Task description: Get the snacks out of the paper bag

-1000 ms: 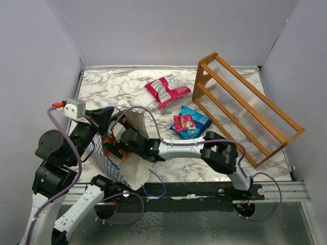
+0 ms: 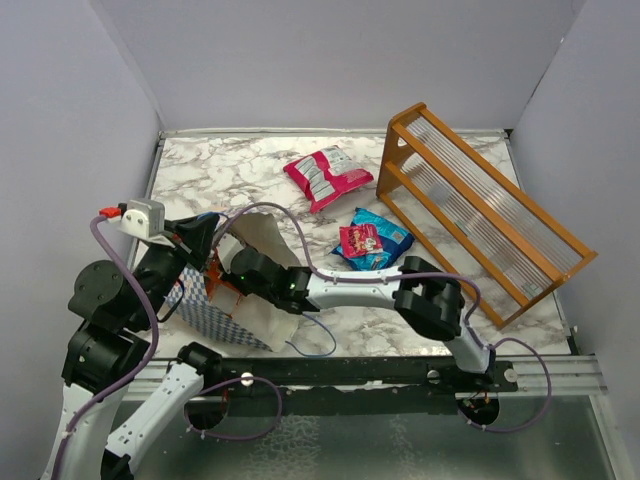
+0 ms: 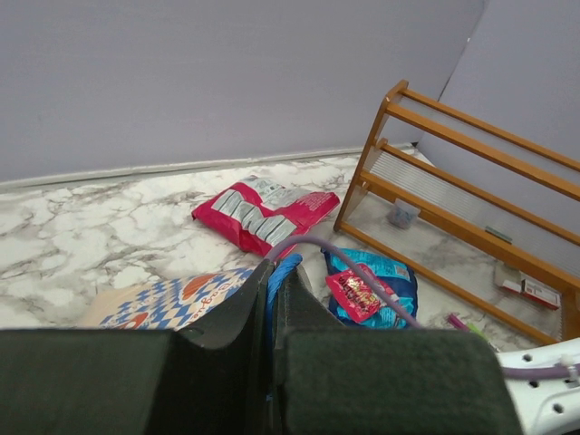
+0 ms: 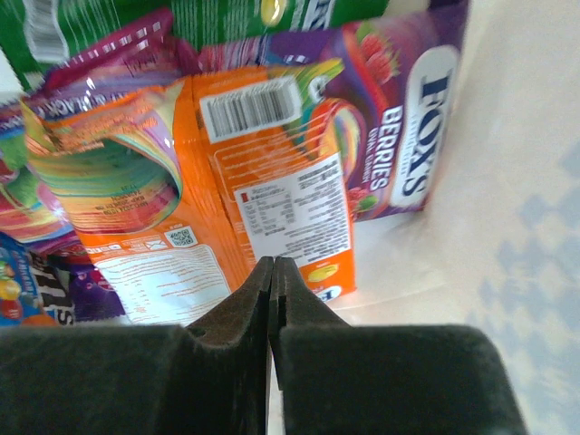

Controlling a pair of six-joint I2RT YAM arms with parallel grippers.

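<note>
The paper bag [image 2: 205,312], blue-checked outside, lies at the table's left front. Its blue handle [image 3: 288,265] runs between the fingers of my left gripper, which is shut on it. In the right wrist view an orange snack pack [image 4: 172,245] lies in the bag, with a purple Foxs pack [image 4: 385,109] and a green pack [image 4: 118,27] behind it. Just in front of the orange pack's lower edge, my right gripper is shut with nothing between its fingers. From above, the right arm hides part of the bag's opening.
Out on the marble table lie a pink packet [image 2: 328,178] and a blue packet [image 2: 385,245] with a small red packet [image 2: 361,240] on top. A wooden rack [image 2: 480,215] leans at the right. Clear tabletop lies at the back left.
The bag has shifted a little; the left gripper still holds its handle. Inside the bag, my right gripper closed without getting hold of the orange snack pack.
</note>
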